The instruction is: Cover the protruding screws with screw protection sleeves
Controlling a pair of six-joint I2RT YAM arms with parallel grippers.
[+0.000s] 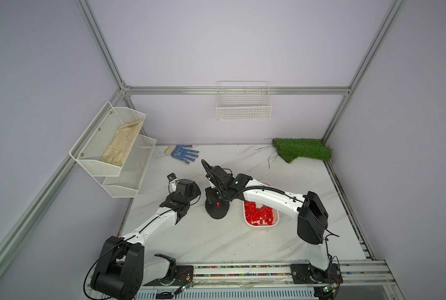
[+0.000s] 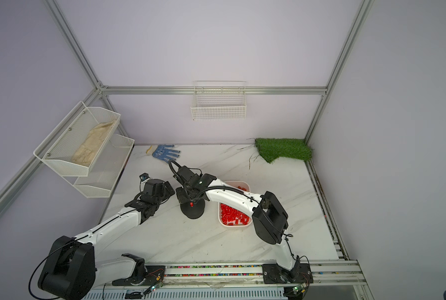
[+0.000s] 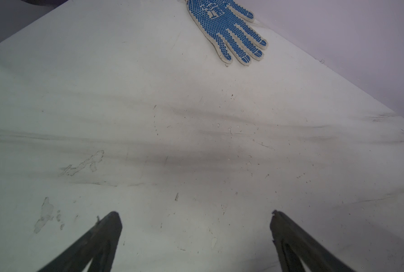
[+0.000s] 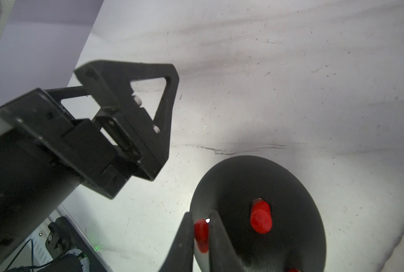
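A red sleeve is pinched in my right gripper, which is shut on it over the left part of a black round base. Another red sleeve stands on the base, right of the fingers in the right wrist view; a red tip shows at that view's bottom edge. From above, my right arm covers the back of the base. My left gripper stands open over bare table, left of the base, its fingers wide apart and empty. Whether the held sleeve touches a screw cannot be made out.
A white bin full of red sleeves sits right of the base, partly beneath my right arm. A blue glove lies at the back left and a green turf piece at the back right. The front table is clear.
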